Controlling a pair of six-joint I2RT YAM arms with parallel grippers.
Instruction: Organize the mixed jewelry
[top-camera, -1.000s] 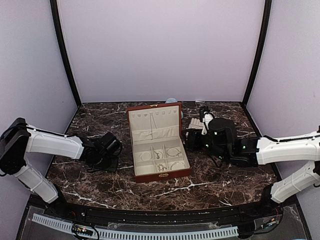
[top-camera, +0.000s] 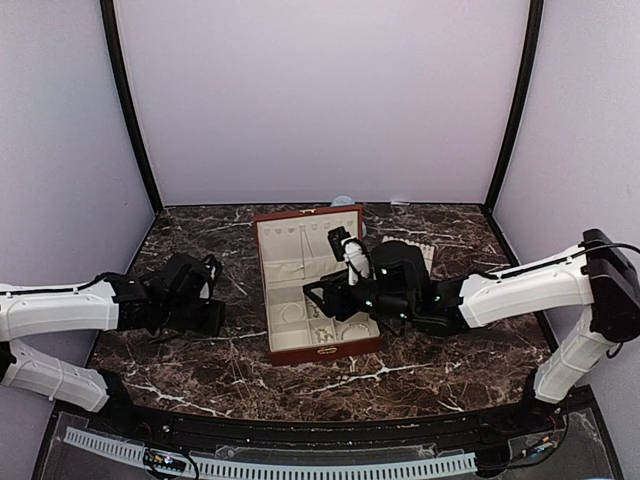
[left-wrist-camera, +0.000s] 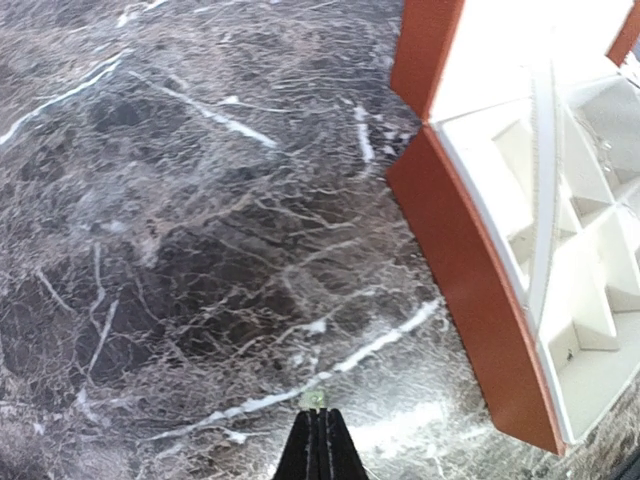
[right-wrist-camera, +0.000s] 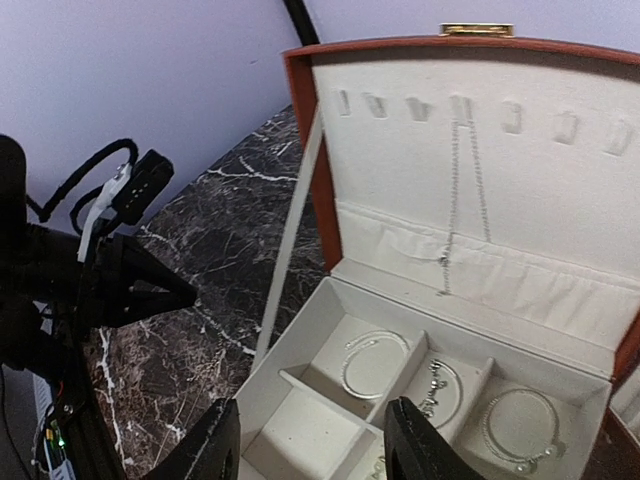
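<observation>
The open brown jewelry box stands mid-table, its cream inside split into compartments. A chain necklace hangs from the lid. In the right wrist view, a bangle, a beaded bracelet and another bangle lie in the rear compartments; the front left one looks empty. My right gripper is over the box, fingers apart with nothing between them. Left of the box, my left gripper is shut above the table. A small pale green piece shows at its tips; whether they grip it cannot be told.
Behind the right arm, a white tray is mostly hidden. A pale round item sits behind the lid. The raised lid and its side strap stand near the right gripper. Marble table left of the box is largely clear.
The right arm has moved left from beside the box to over it, now covering some compartments. My left gripper has shifted slightly left, away from the box.
</observation>
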